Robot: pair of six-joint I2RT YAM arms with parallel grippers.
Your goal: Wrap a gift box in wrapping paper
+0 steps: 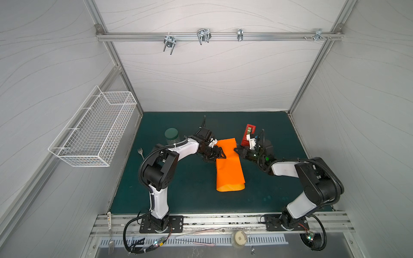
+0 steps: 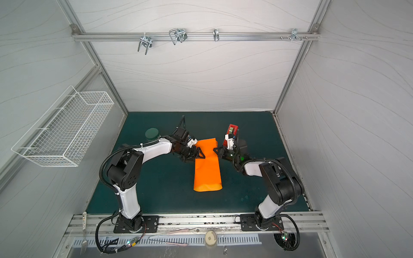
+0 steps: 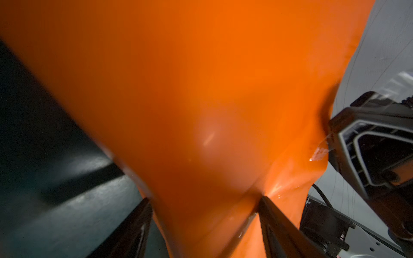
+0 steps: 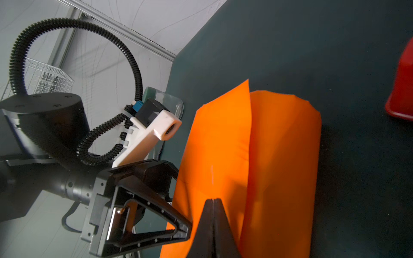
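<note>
Orange wrapping paper (image 1: 231, 172) lies folded into a long bundle at mid-table, with one layer lapping over another in the right wrist view. If a box is inside, the paper hides it. My left gripper has its fingers on either side of the orange bundle, shut on it. From the right, my right gripper reaches the bundle near the flap's edge, its fingertips together. A small clear shiny strip (image 3: 320, 152), perhaps tape, shows on the paper by the right fingertips in the left wrist view.
A red tape dispenser (image 1: 246, 140) sits behind the right gripper. A green-lidded jar (image 1: 171, 134) and a fork (image 1: 140, 152) stand to the left, and a wire basket (image 1: 96, 129) hangs on the left wall. The front table area is clear.
</note>
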